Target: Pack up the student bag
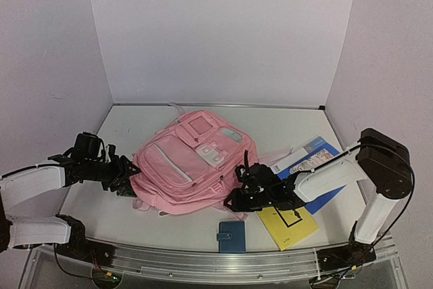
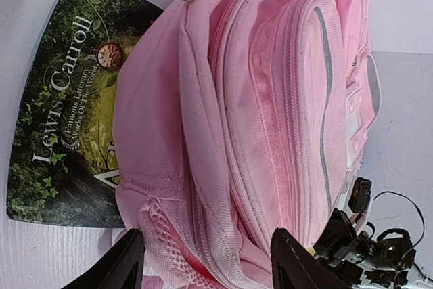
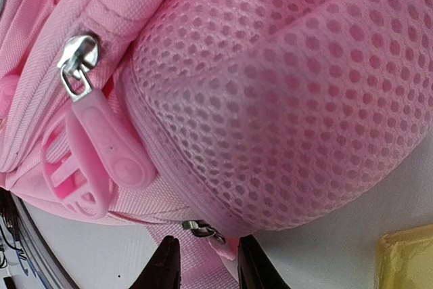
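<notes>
The pink backpack (image 1: 193, 157) lies flat on the table, pocket side up. At its left edge is my left gripper (image 1: 128, 172). In the left wrist view the fingers (image 2: 125, 265) of that gripper stand wide apart, with folded pink fabric and the bag's zip edge in the view between them. By the bag's lower right corner is my right gripper (image 1: 233, 202). Its fingers (image 3: 166, 262) are apart, facing a pink strap (image 3: 203, 275) and a small metal zip pull (image 3: 203, 229) beneath the mesh side pocket (image 3: 284, 113). No firm grip shows on either side.
A dark Lewis Carroll book (image 2: 67, 106) lies partly under the bag's left side. Near the front edge is a blue notebook (image 1: 232, 237). A yellow book (image 1: 287, 228) and blue books (image 1: 325, 197) lie at right, partly beneath the right arm. The back left corner of the table is clear.
</notes>
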